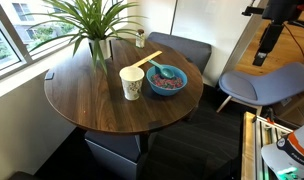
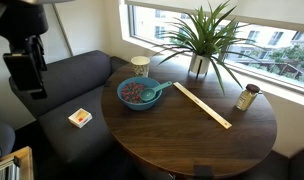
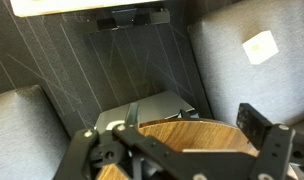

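My gripper stands open in the wrist view, its two fingers wide apart and nothing between them. In exterior view 1 it hangs at the upper right, well away from the round wooden table (image 1: 87, 105). On that table a blue bowl (image 1: 164, 88) holds small dark reddish pieces, and a teal spoon (image 1: 169, 71) rests in it. Beside the bowl is a patterned paper cup (image 1: 132, 86), upright. A flat wooden stick (image 2: 204, 106) lies on the tabletop.
A potted plant (image 2: 205, 45) stands toward the window, with a small jar (image 2: 248, 97) near the table's edge. Grey seats surround the table; a small white box (image 2: 80, 118) lies on one. The front half of the tabletop is clear.
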